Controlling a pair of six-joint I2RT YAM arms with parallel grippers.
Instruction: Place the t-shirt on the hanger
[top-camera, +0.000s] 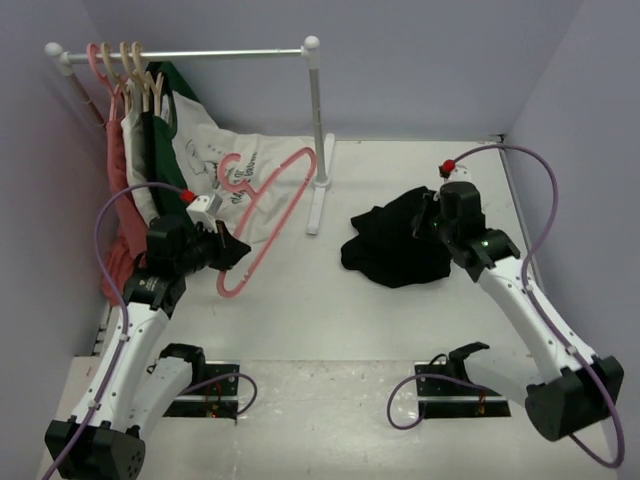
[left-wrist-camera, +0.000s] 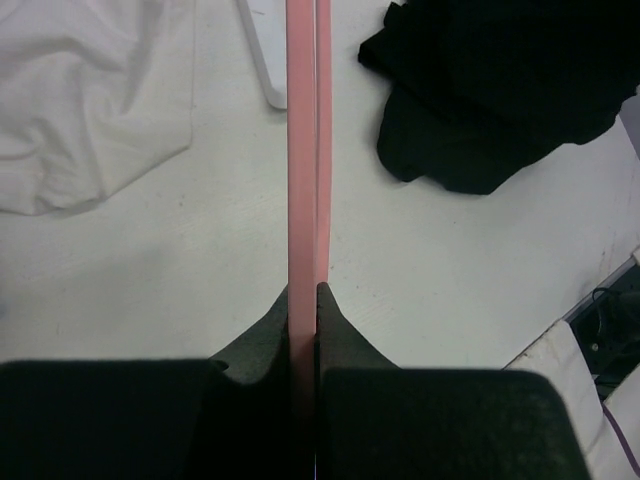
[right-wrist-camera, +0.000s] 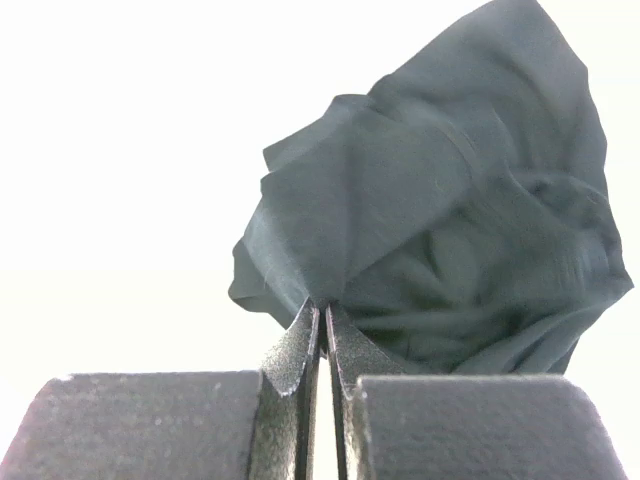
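A black t-shirt lies crumpled on the table right of centre; it fills much of the right wrist view as dark grey cloth. My right gripper is shut at its near edge, where folds of the cloth gather to the fingertips. The top view shows that gripper above the shirt's right side, its tips hard to make out. On the left, my left gripper is shut on a pink hanger, held tilted with its hook to the upper left. The hanger's bar runs between the fingers in the left wrist view.
A white rack stands at the back left, its foot on the table. Several garments on hangers crowd its left end, and a white printed shirt spreads behind the pink hanger. The table's front middle is clear.
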